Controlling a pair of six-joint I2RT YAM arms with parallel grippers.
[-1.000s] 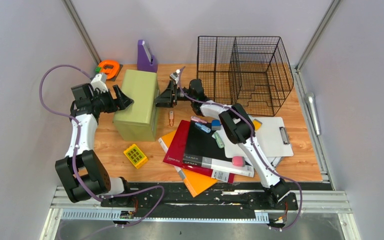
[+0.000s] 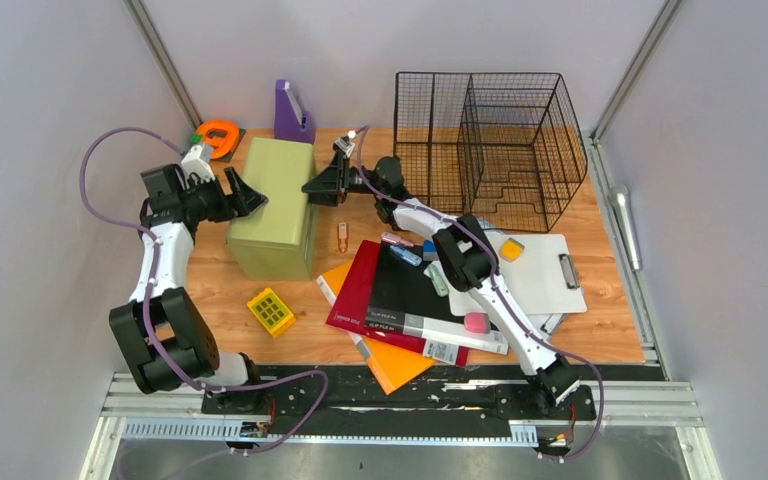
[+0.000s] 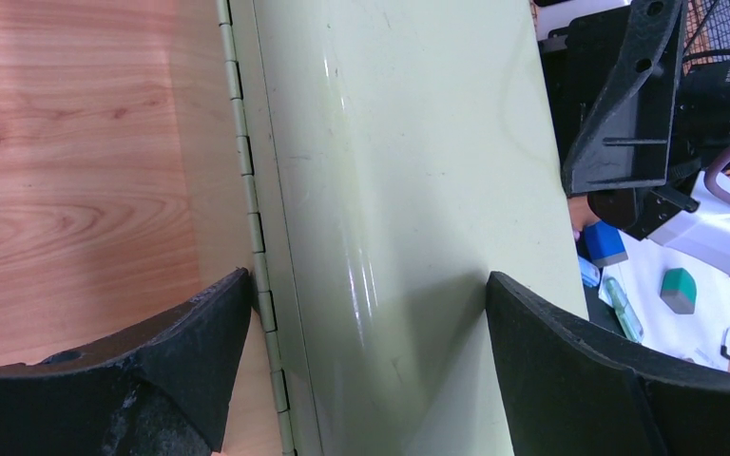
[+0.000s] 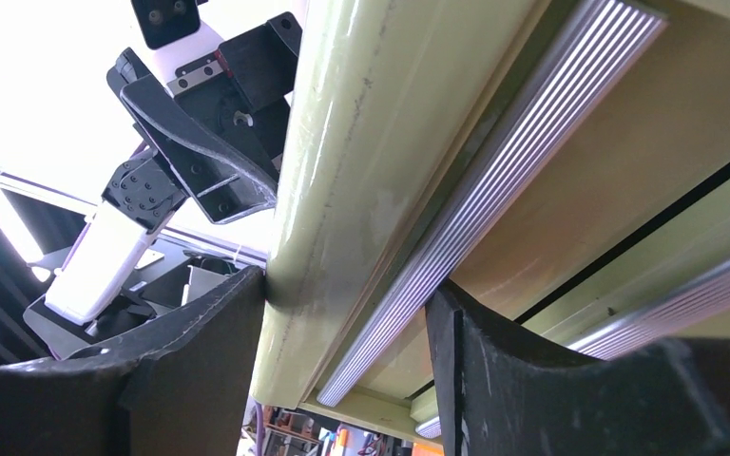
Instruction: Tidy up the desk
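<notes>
A pale green cabinet (image 2: 278, 215) stands upright at the left of the desk. My left gripper (image 2: 247, 190) is at its left upper edge. In the left wrist view the fingers are spread wide, one beside the hinge strip (image 3: 252, 209), the other over the smooth green panel (image 3: 418, 142). From the opposite side, my right gripper (image 2: 312, 190) meets the cabinet's right upper edge. The right wrist view has its fingers apart across the rounded green rim (image 4: 342, 190), with a ribbed metal strip (image 4: 494, 180) between them; whether they press on it cannot be told.
A black wire rack (image 2: 490, 150) fills the back right. Folders (image 2: 400, 290), markers and a clipboard (image 2: 540, 275) lie loosely in front of it. A purple holder (image 2: 293, 112) and orange tape dispenser (image 2: 220, 138) sit behind the cabinet; a yellow block (image 2: 271, 312) lies before it.
My right gripper has shifted slightly left, up to the cabinet's right upper edge. The left arm has barely moved, and the cabinet stays in place.
</notes>
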